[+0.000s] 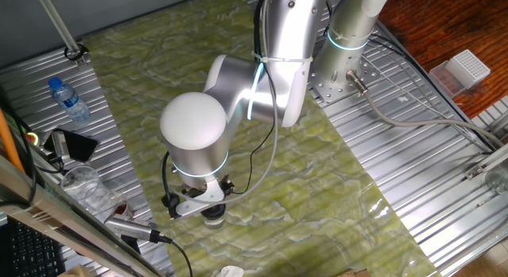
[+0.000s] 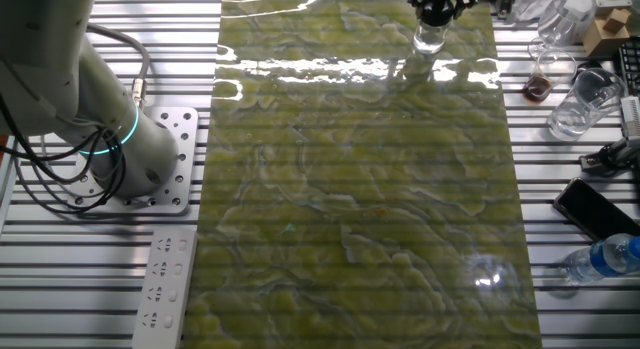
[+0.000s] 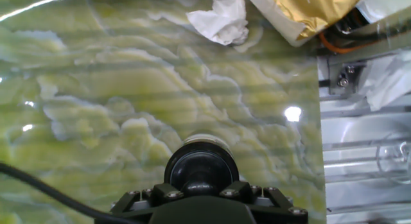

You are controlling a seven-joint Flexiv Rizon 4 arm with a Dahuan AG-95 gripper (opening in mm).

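A small clear glass jar (image 2: 430, 39) with a black round lid (image 3: 200, 165) is directly at my gripper. In the wrist view, the lid fills the space just ahead of the fingertips, and only a pale rim of the jar shows beyond it. The dark fingers (image 3: 172, 194) lie on either side of the lid's near part. Whether they press on it or merely surround it cannot be made out. From exterior view 1, the jar's lower part (image 1: 213, 221) shows below the gripper, over the green marbled mat; contact with the mat is unclear.
Crumpled white tissue (image 3: 221, 20) and a gold-and-white packet (image 3: 314, 12) lie beyond the jar. Cups (image 2: 585, 104), a phone (image 2: 597, 211) and a water bottle (image 2: 605, 257) line the mat's side. Most of the green mat (image 2: 350, 219) is bare.
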